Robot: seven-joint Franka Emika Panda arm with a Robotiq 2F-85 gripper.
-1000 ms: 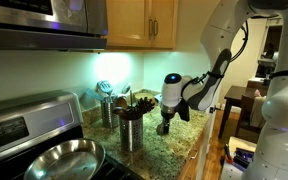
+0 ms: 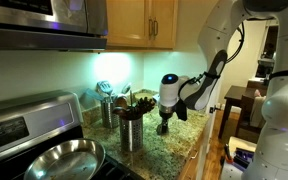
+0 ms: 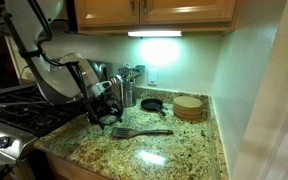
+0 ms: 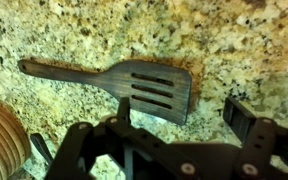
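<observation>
A dark wooden slotted spatula (image 4: 152,90) lies flat on the granite counter, its handle pointing left in the wrist view. In exterior view 2 the spatula (image 3: 142,133) rests in the middle of the counter. My gripper is open, and nothing is held between its fingers. The slotted head's lower edge comes close to the left finger in the wrist view. From exterior view 2, my gripper (image 3: 106,120) appears just left of the spatula head, low over the counter. Exterior view 1 shows the gripper (image 2: 164,127) beyond the utensil holder; the spatula is hard to make out there.
Round wooden boards (image 3: 188,106) and a small black pan (image 3: 153,104) sit toward the back wall. A metal holder full of utensils (image 2: 131,128) stands beside the stove, which carries a large pan (image 2: 64,163). The counter's front right (image 3: 184,160) is clear.
</observation>
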